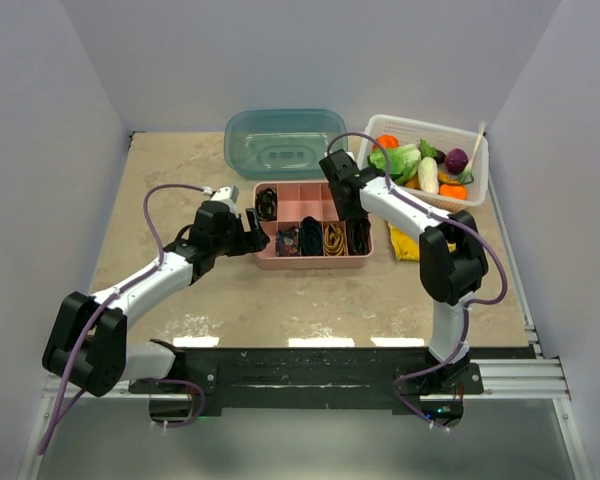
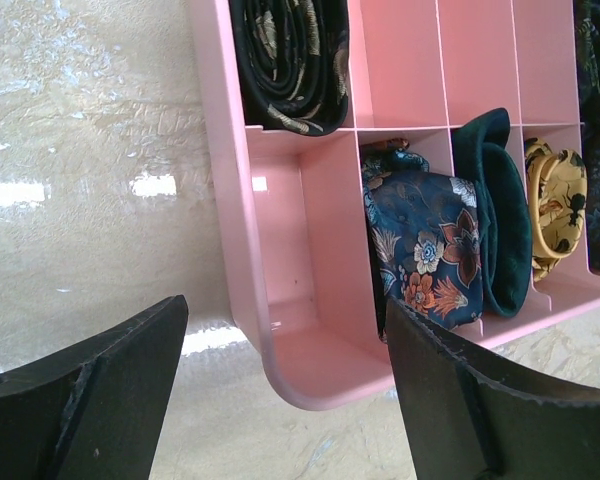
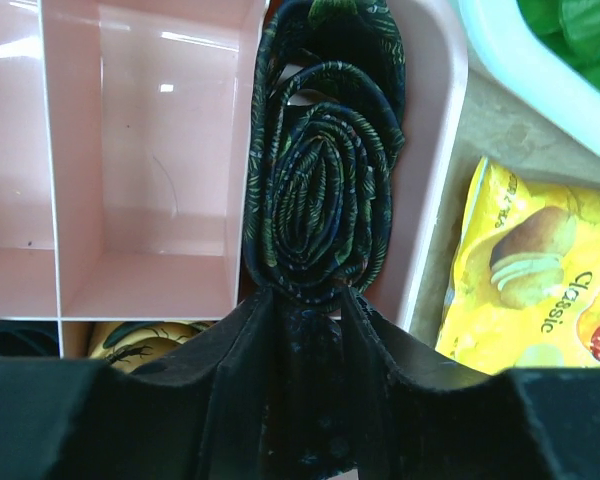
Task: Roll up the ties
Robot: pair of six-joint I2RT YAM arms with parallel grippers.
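Observation:
The pink divided box (image 1: 315, 262) stands mid-table with rolled ties in several compartments. In the right wrist view, a dark green patterned tie (image 3: 315, 195) lies coiled in the end compartment. My right gripper is over its near end, fingertips apart, with dark cloth showing between and below them. The left gripper is open at the box's left end, holding nothing, over an empty compartment. Beside that lie a blue floral tie (image 2: 430, 240), a green tie (image 2: 505, 225) and a yellow tie (image 2: 560, 200). Another dark tie (image 2: 292, 60) fills the corner compartment.
A clear teal tub (image 1: 285, 115) stands behind the box. At the back right is a white basket (image 1: 420, 128) of vegetables, and a yellow packet (image 3: 535, 270) lies right of the box. The table's front is clear.

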